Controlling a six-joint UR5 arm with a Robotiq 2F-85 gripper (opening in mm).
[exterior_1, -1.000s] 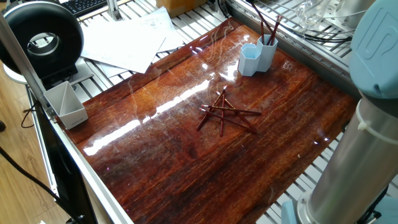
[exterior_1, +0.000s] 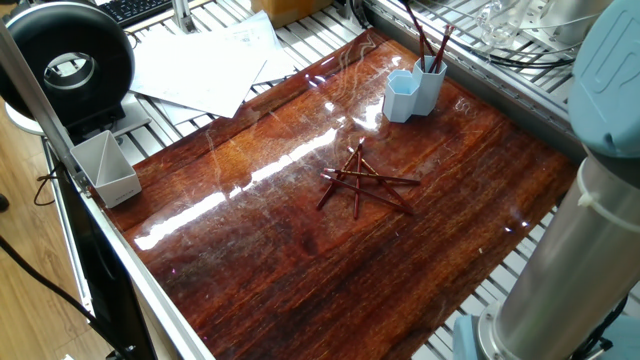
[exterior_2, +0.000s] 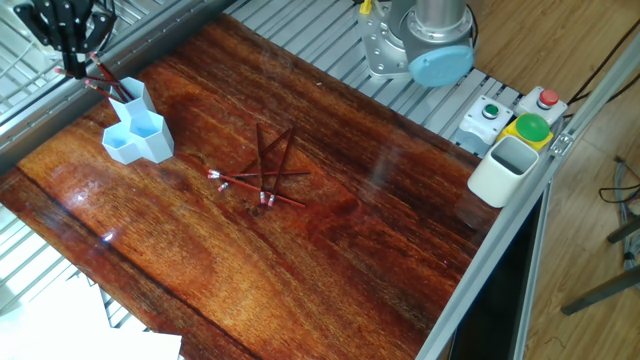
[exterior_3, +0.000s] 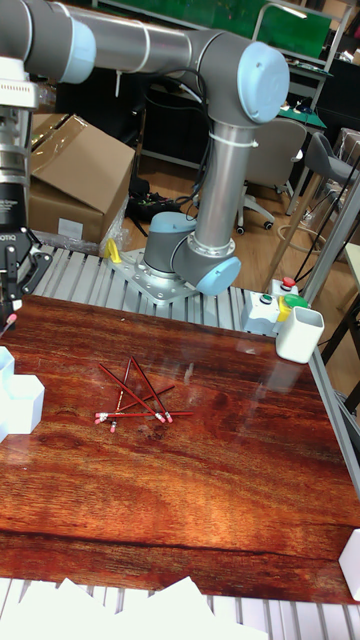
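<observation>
Several dark red pencils (exterior_1: 372, 181) with pale ends lie crossed in a loose pile on the wooden board. Toward one edge stands a pale blue holder (exterior_2: 139, 137) made of joined hexagonal cups, upright. A few more pencils (exterior_2: 112, 78) lean in one of its cups; the other cups look empty. My gripper (exterior_2: 74, 70) hangs close above that filled cup, at the upper left of exterior view 2. At the left edge of exterior view 3 the gripper (exterior_3: 13, 297) is partly cut off. Its dark fingers are too small to read as open or shut.
A white square cup (exterior_2: 503, 171) stands at the board's edge near the button boxes (exterior_2: 486, 121). Another white container (exterior_1: 106, 169) sits at the opposite side. White papers (exterior_1: 205, 68) lie beyond the board. Much of the wooden surface around the pile is bare.
The arm's blue joint cover has shifted slightly to the right in exterior view 1. Pencils and holder are unmoved.
</observation>
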